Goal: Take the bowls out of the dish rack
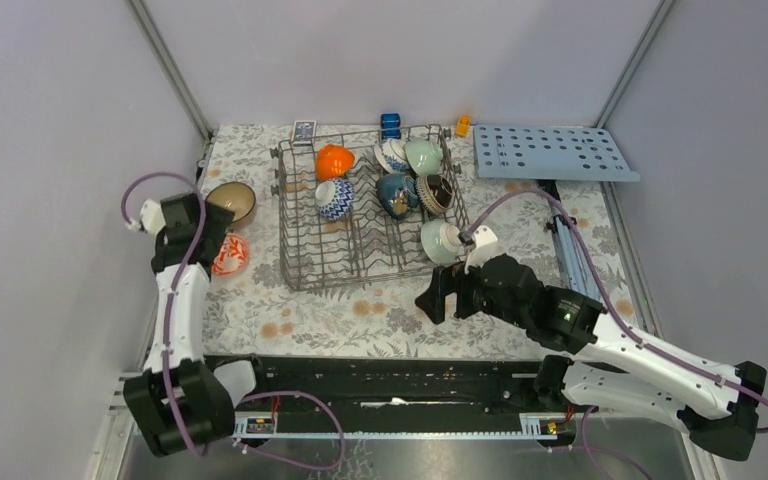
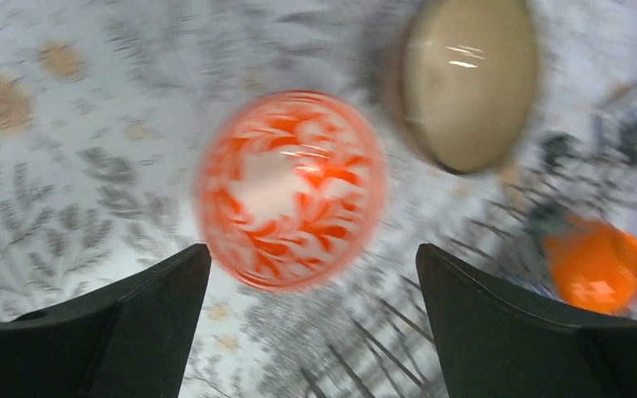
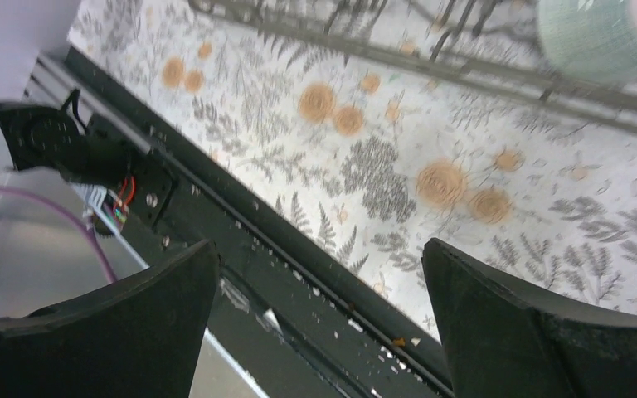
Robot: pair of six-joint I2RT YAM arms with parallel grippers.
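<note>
My left gripper hangs open above a red-and-white patterned bowl [image 2: 290,191] on the counter, beside a brown bowl [image 2: 473,79]; the wrist view is blurred. The wire rack [image 1: 345,268] holds an orange bowl [image 1: 334,160], a blue zigzag bowl [image 1: 334,199], a teal bowl [image 1: 397,195], a patterned dark bowl [image 1: 434,196], a blue-white bowl [image 1: 390,156] and pale green bowls [image 1: 423,156]. My right gripper stands open over the counter just outside the rack's front right corner, nothing between its fingers.
A perforated grey tray [image 1: 550,150] is at the back right. Small blue [image 1: 390,125] and yellow [image 1: 462,126] objects stand behind the rack. The counter strip in front of the rack is mostly clear.
</note>
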